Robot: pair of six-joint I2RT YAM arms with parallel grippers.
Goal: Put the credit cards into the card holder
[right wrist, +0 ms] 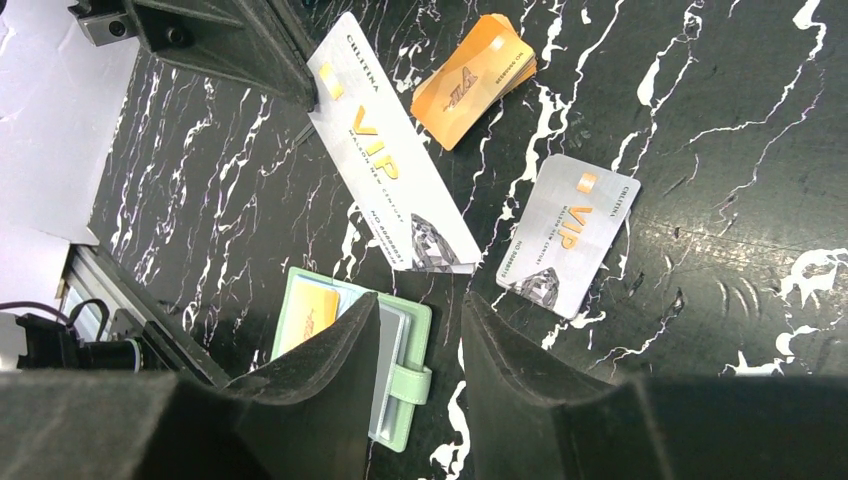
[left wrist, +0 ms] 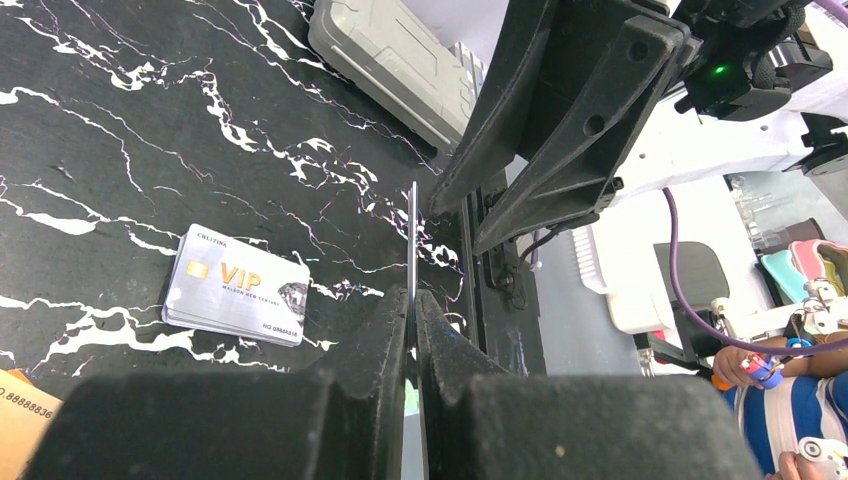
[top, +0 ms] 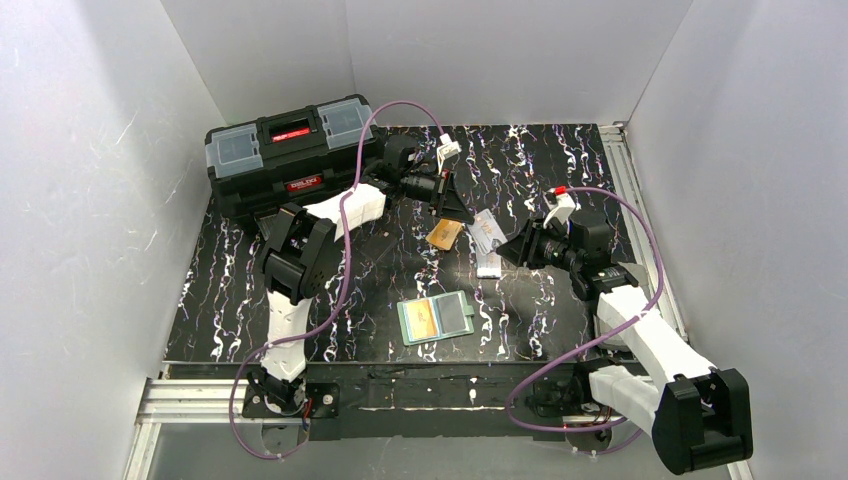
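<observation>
My left gripper (top: 470, 218) is shut on one end of a silver VIP card (right wrist: 395, 165), holding it above the table. In the left wrist view this card (left wrist: 412, 245) shows edge-on as a thin line. My right gripper is open, its fingertips close to the card's free lower end; whether they touch cannot be told. Below lies a stack of silver VIP cards (left wrist: 235, 285). A fanned stack of gold cards (right wrist: 475, 80) sits beside it. The pale green card holder (top: 437, 341) lies open towards the front, a gold card (top: 421, 318) in its left side.
A black toolbox (top: 290, 155) with clear lids stands at the back left, close to my left arm. Bare marbled table surrounds the cards and the holder. A grey case (left wrist: 395, 65) rests at the right edge, beneath my right arm.
</observation>
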